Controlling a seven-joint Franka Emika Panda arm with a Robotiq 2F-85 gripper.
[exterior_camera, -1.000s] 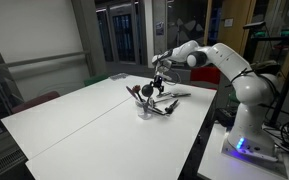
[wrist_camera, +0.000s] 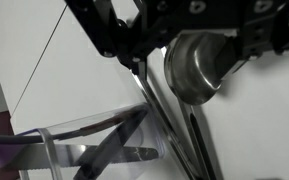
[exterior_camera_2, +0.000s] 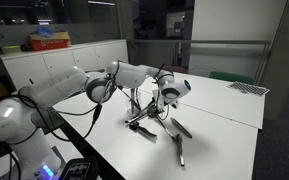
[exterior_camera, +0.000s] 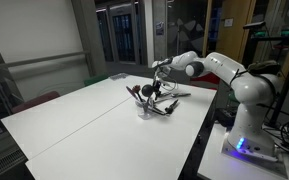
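My gripper (exterior_camera: 158, 92) is low over the table, close beside a clear container (exterior_camera: 144, 109) of utensils. Dark fingers reach in from the top of the wrist view, spread apart, so the gripper is open. Just beyond them lies a shiny metal cup-shaped utensil (wrist_camera: 194, 72), partly covered by the right finger. Long metal handles (wrist_camera: 197, 143) run down from beside it. Whether either finger touches the metal cannot be told. At lower left of the wrist view the same container (wrist_camera: 149, 120) holds dark handles and a purple-handled tool (wrist_camera: 6, 153).
Several dark-handled utensils lie loose around the container, among them one (exterior_camera_2: 180, 151) toward the front and another (exterior_camera_2: 181, 130) at the right in the second exterior view. The white table (exterior_camera: 69, 125) is widely clear on the left.
Over the last second my gripper has come down toward the table beside the container. Between about a second ago and now it has moved only slightly. The container stays in place.
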